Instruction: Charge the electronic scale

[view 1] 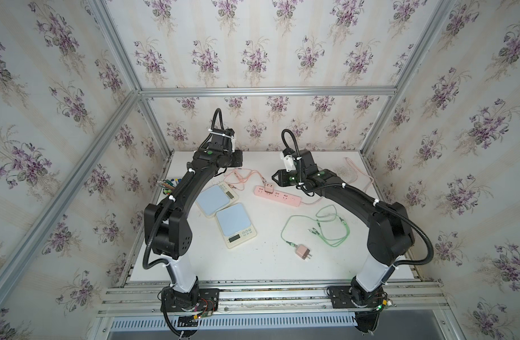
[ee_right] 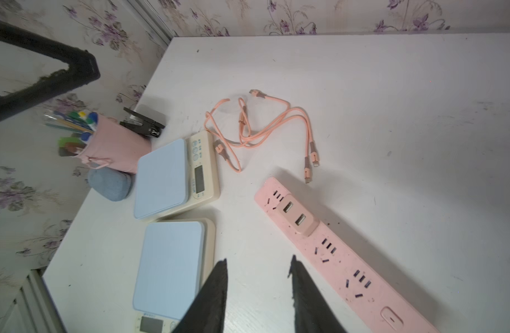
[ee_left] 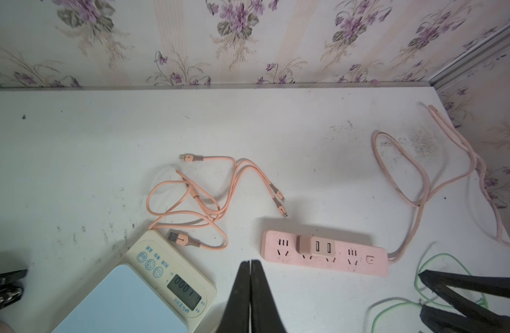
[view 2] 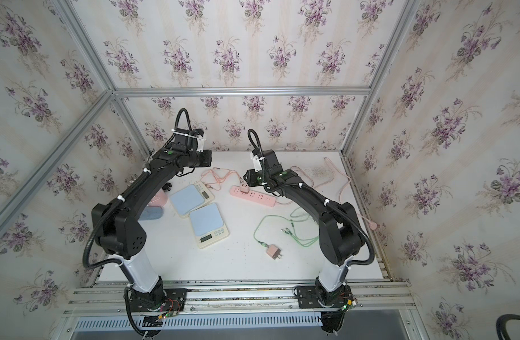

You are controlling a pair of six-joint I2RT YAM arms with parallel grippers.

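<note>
A pink charger block [ee_right: 294, 216] with two USB ports facing up sits on the pink power strip [ee_right: 348, 272], near the end away from its cord. My right gripper is above the strip, its fingers parted with nothing between them. The left gripper is shut and raised behind the scales, with nothing showing between its fingers. An orange cable [ee_left: 227, 206] lies loose on the table; its USB plug [ee_left: 180, 238] is beside the far scale [ee_left: 166, 283], whose display is lit. A second blue-topped scale [view 1: 234, 220] stands nearer the front.
A green cable [view 1: 333, 240] and another pink charger [view 1: 302, 251] lie at front right. At the left are a pink pen cup [ee_right: 118, 145], a black stapler [ee_right: 142, 123] and a blue-grey object [ee_right: 109, 183]. The table's back stretch is clear.
</note>
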